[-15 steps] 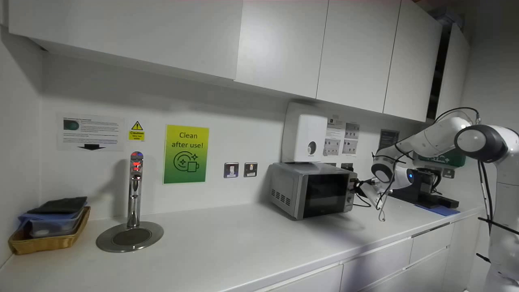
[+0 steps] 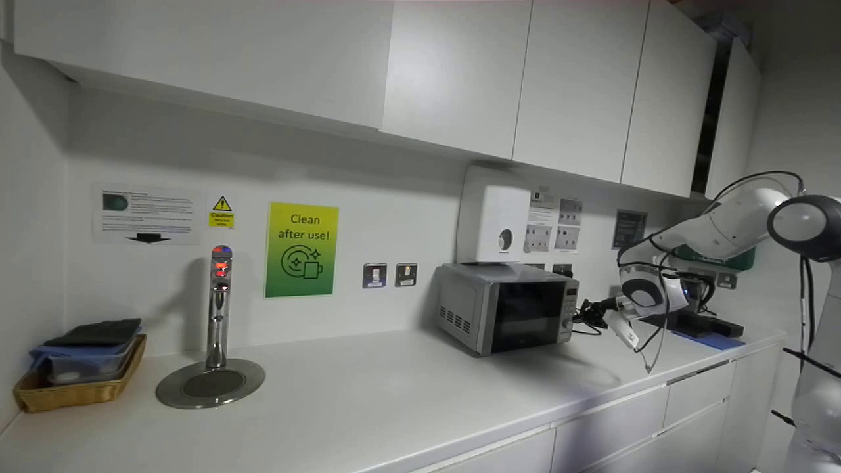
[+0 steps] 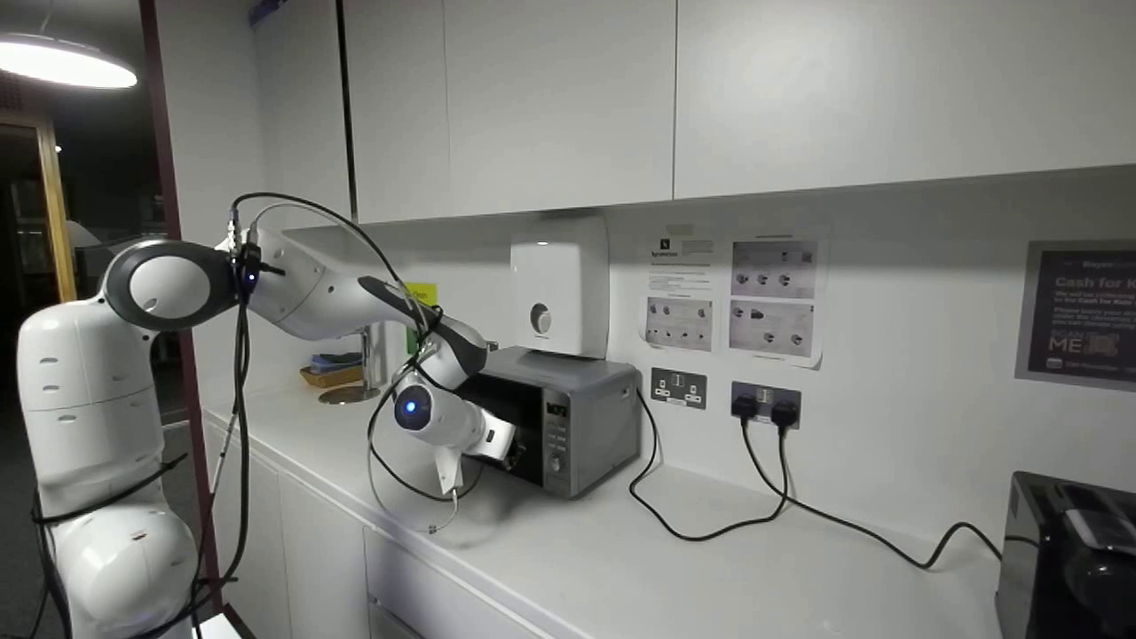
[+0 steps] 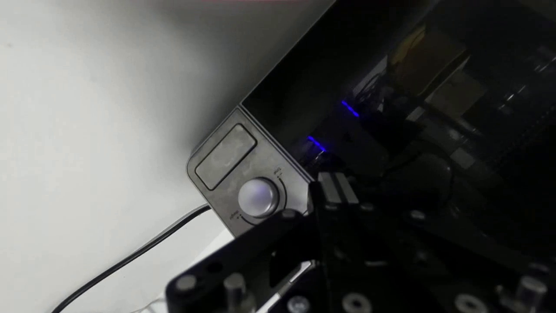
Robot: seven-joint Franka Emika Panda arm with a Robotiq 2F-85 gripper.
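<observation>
The silver microwave [image 2: 466, 303] stands on the counter, and its dark door [image 2: 528, 314] appears closed. In the wrist view the control panel [image 4: 298, 187] shows a round knob [image 4: 257, 197] and a rectangular button [image 4: 226, 156] at its lower end. My gripper is shut, its two pale fingertips side by side with nothing visible between them. In that view they overlap the dark door [image 4: 292, 99] just beside the panel edge. From the first exterior view, the gripper is in front of the panel side; whether it touches cannot be told.
A white dispenser [image 3: 559, 286] hangs above the microwave. Black cables [image 3: 692, 536] run along the counter from the sockets to a dark appliance [image 3: 1076, 564]. A tap [image 2: 219, 315] and wicker basket [image 2: 79, 394] stand at the left, with bare counter [image 2: 355, 394] between.
The arm has drawn back to the right in the first exterior view, and its wrist has turned. The gripper is a little farther from the microwave, which has not visibly moved.
</observation>
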